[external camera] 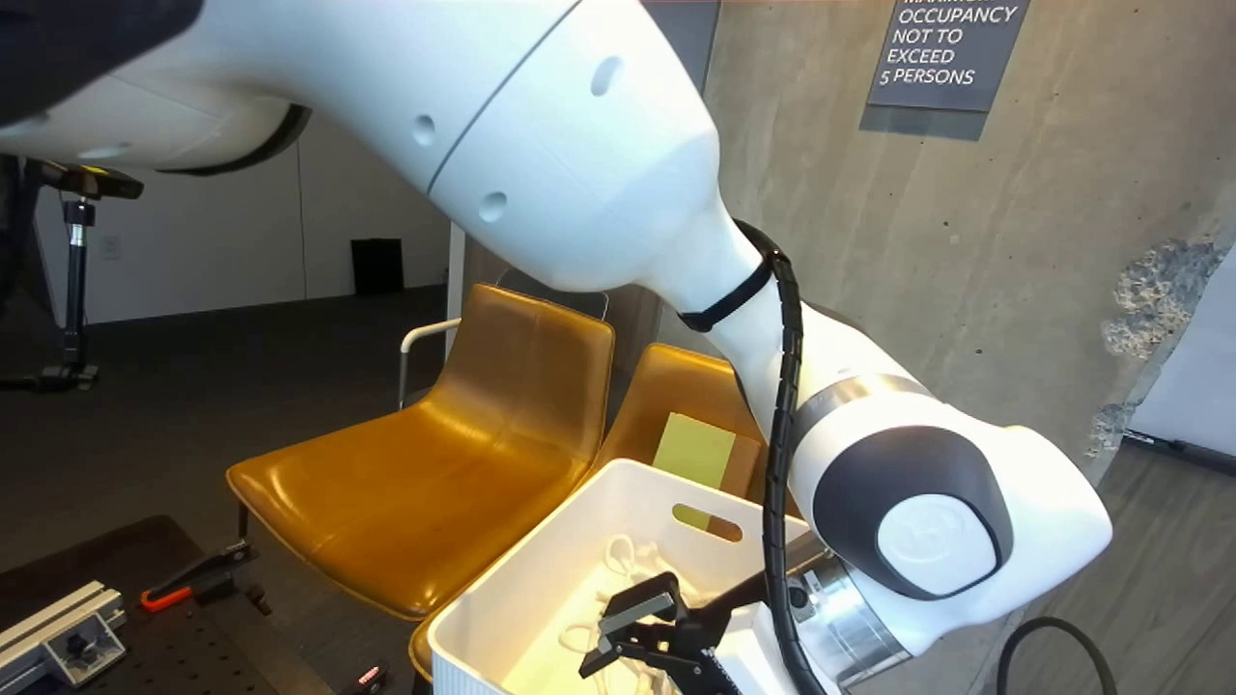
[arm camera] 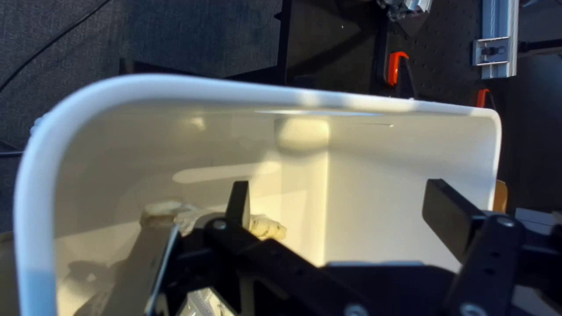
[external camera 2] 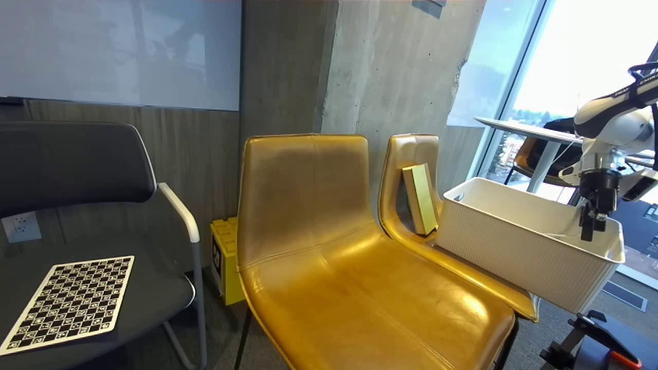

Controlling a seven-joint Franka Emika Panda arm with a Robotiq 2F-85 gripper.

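Observation:
My gripper is open, its fingers wide apart with nothing between them. It reaches down into a long white bin (external camera 2: 515,246), shown at the right of exterior view 2. In exterior view 1, off-white rope (external camera: 622,556) lies coiled on the bin's floor, partly behind the gripper. A pale, twisted rope end (arm camera: 267,227) shows beside the left finger in the wrist view. Something clear and crinkled (arm camera: 203,304) is partly covered by that finger's linkage; what it is I cannot tell.
The bin's white rim (arm camera: 253,92) surrounds the gripper. Tan chairs (external camera: 452,452) stand beside the bin, one bearing a yellow-green block (external camera 2: 420,198). A dark table (external camera: 174,649) with a metal rail and an orange-marked clamp (external camera: 191,585) lies near the bin.

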